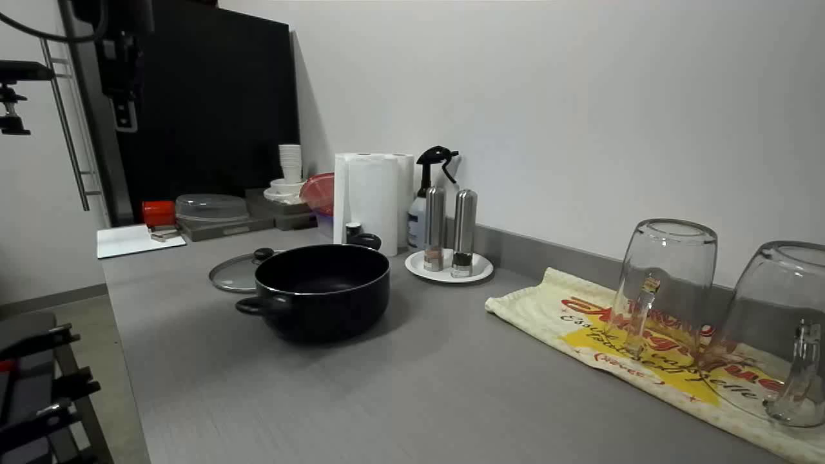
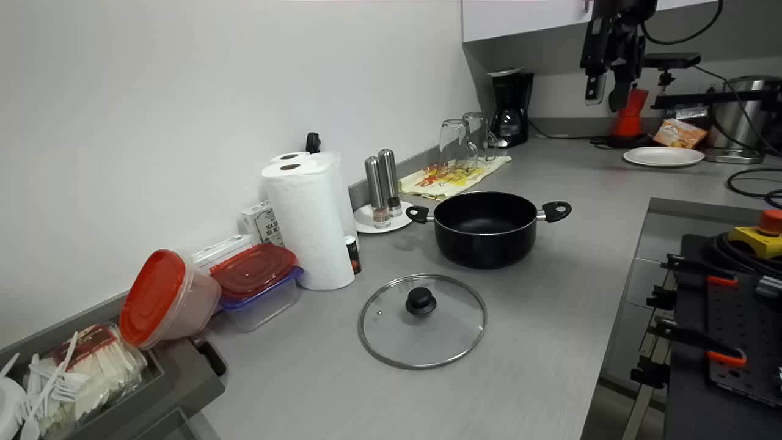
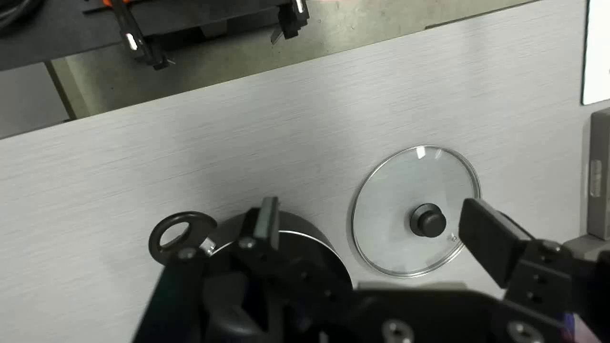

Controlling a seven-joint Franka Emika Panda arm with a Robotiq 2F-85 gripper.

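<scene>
A black two-handled pot (image 2: 486,245) stands uncovered on the grey counter, its inside dark and apparently empty. Beside it, flat on the counter, lies a round glass lid (image 2: 388,330) with a steel rim and black knob. High above the counter hangs my gripper (image 2: 606,99), well clear of everything on it. The wrist view looks down past the spread fingers (image 3: 486,243); the gripper is open and nothing sits between them. From there the lid (image 3: 389,211) shows almost in full, while the gripper covers much of the pot (image 3: 300,220).
Salt and pepper mills on a white plate (image 1: 416,268), paper towel rolls (image 2: 308,227) and a spray bottle (image 1: 417,216) line the wall. Glass mugs (image 1: 665,255) stand upside down on a printed towel (image 1: 533,301). Bare counter (image 2: 542,315) lies along the front edge.
</scene>
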